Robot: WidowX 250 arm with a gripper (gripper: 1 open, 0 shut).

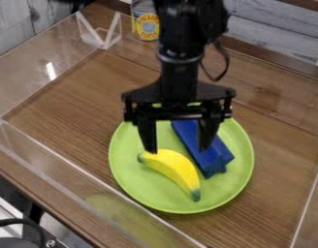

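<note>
My black gripper [178, 122] hangs over the green plate [132, 179], open, its fingertips low above the plate and partly in front of the blue bar. The yellow banana [174, 170] lies on the plate's left front, below the left finger. The blue bar [211, 154] lies on the right side of the plate, its upper part partly hidden by the gripper.
A wooden floor [71, 92] surrounds the plate, bordered by clear side walls. A can with a yellow label [144, 27] stands at the back left. A cable [26, 222] shows at the lower left.
</note>
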